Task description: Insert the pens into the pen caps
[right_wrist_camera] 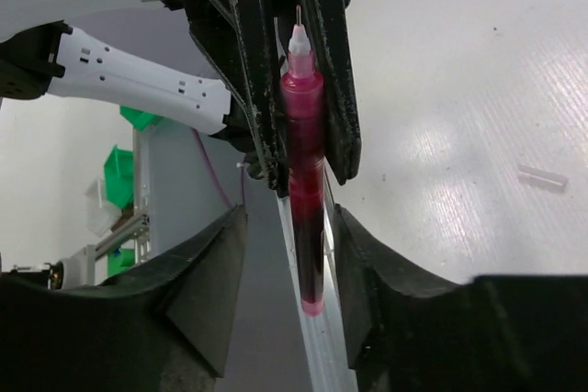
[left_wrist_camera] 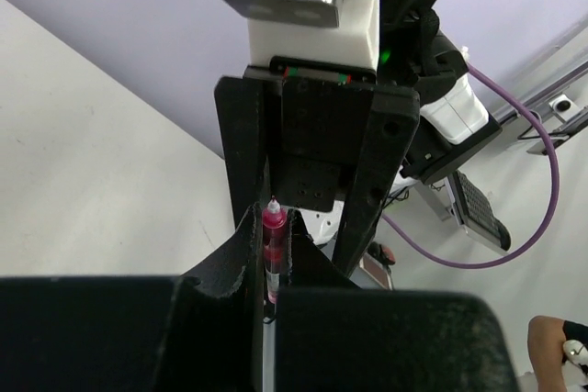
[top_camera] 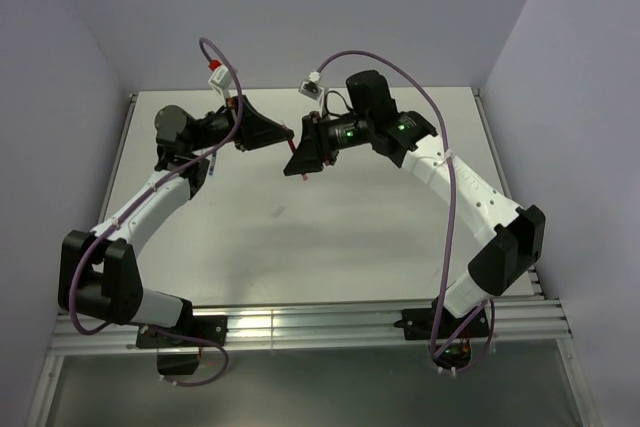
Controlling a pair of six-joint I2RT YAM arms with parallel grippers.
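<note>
A red pen [right_wrist_camera: 305, 135] is held roughly level, tip towards the back, where my two grippers meet above the table [top_camera: 300, 237]. My left gripper is shut on it, as the left wrist view shows. My right gripper is open, its fingers either side of the pen's lower part with gaps between. In the top view the grippers nearly touch, and the pen slants between them. A small clear piece [right_wrist_camera: 542, 178], possibly a cap, lies on the table.
More pens [top_camera: 211, 165] lie at the table's left, largely hidden by the left arm. Its middle front and far right are mostly clear. A metal rail [top_camera: 300, 319] runs along the front edge.
</note>
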